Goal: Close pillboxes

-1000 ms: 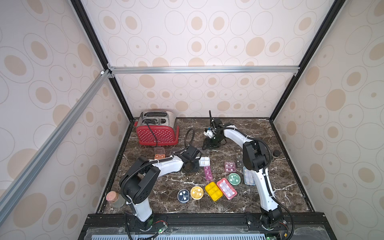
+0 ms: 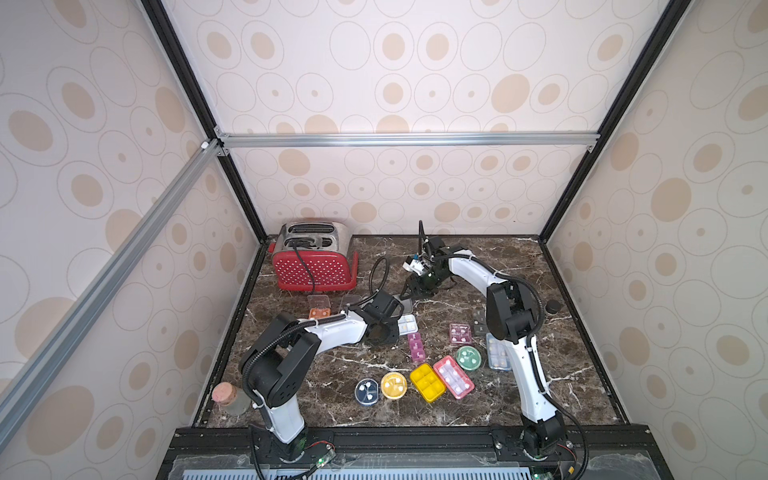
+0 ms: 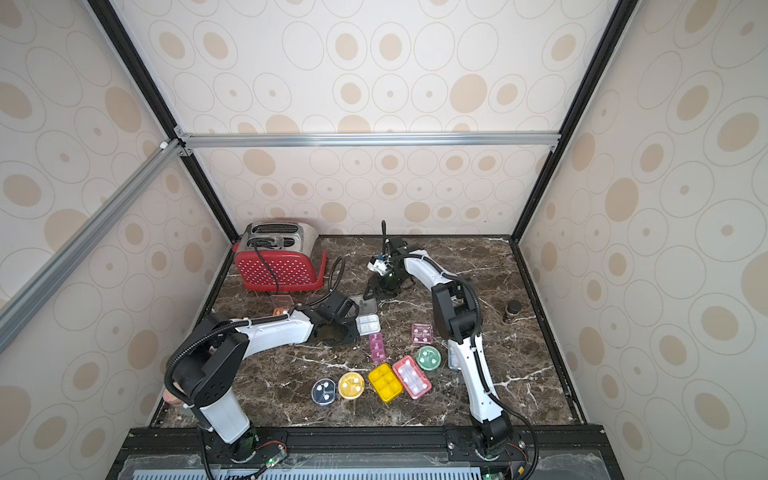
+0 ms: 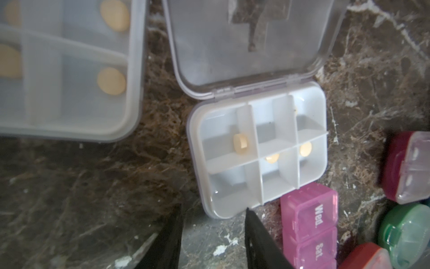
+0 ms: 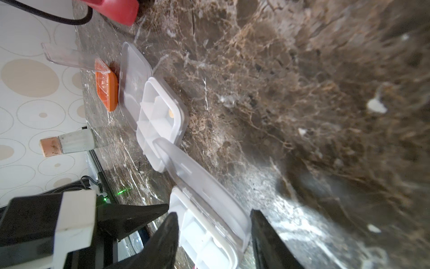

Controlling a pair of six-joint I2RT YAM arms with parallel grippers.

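Note:
A small white pillbox with a few pills stands open in the left wrist view, its clear lid folded back on the hinge. My left gripper is at the box's near-left corner. Its fingers stand apart, and the corner reaches towards the space between the tips; whether they grip it cannot be told. In the right wrist view the lid tilts up from the box. There my right gripper is open, one fingertip close beside the lid's end; contact is unclear.
Left of it, a larger white pillbox lies open, as does an orange one. A pink pillbox adjoins the near side. Yellow, green and other boxes fill the front. A toaster stands back left.
The right gripper has shifted slightly left. The small white box has turned and slid a little left, and its lid shows more clearly behind it. The left arm looks nearly still.

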